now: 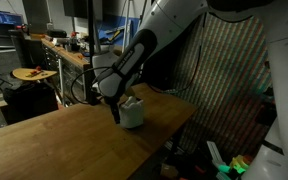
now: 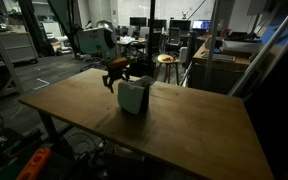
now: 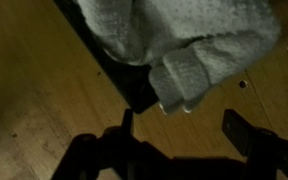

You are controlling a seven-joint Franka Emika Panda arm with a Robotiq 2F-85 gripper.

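Note:
A pale grey cloth [image 3: 219, 55] is bunched over a dark object [image 3: 134, 85] in the wrist view. Past the cloth's folded end, my gripper stands open, its two fingers wide apart with bare wood between them. From the first exterior view, the cloth [image 1: 132, 113] looks whitish and bulky, with the gripper [image 1: 115, 112] close against its left side. The second exterior view has the cloth [image 2: 133, 98] draped down the near side of the dark object [image 2: 149, 84]. Whether the fingers touch the cloth cannot be told.
The wooden table [image 1: 59, 145] is clear to the left in the first exterior view. Its surface [image 2: 204, 120] is also bare to the right in the second. A round stool [image 2: 167, 60] stands beyond the table.

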